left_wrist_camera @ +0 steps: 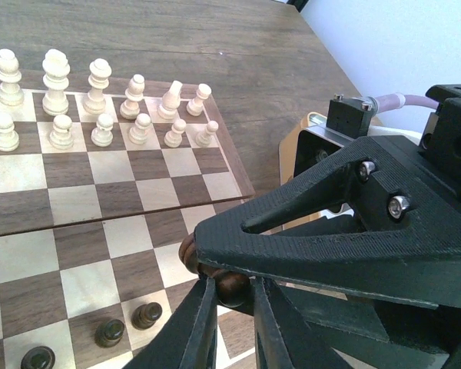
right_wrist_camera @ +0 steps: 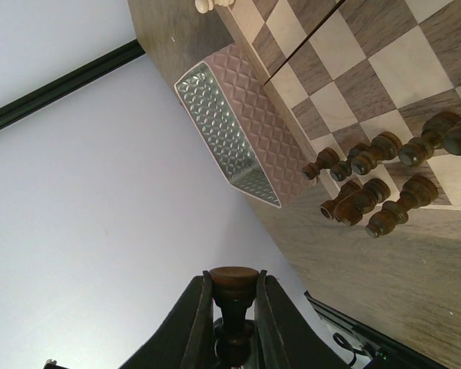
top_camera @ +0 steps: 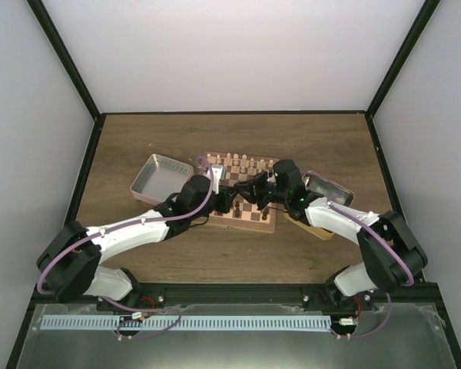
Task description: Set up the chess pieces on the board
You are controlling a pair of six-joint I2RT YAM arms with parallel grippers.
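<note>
The chessboard [top_camera: 253,219] lies mid-table, white pieces [left_wrist_camera: 56,83] standing in rows at its far side, several dark pieces [left_wrist_camera: 146,314] on the near side. My two grippers meet above it. In the left wrist view a dark piece [left_wrist_camera: 232,287] is between the fingertips of my left gripper, with the other gripper's fingers beside it. In the right wrist view my right gripper is shut on an upright-looking dark piece. Whether the left fingers grip their piece is unclear.
A silver tray [top_camera: 157,181] lies left of the board, another container [top_camera: 330,188] to the right under the right arm. The back of the table is clear.
</note>
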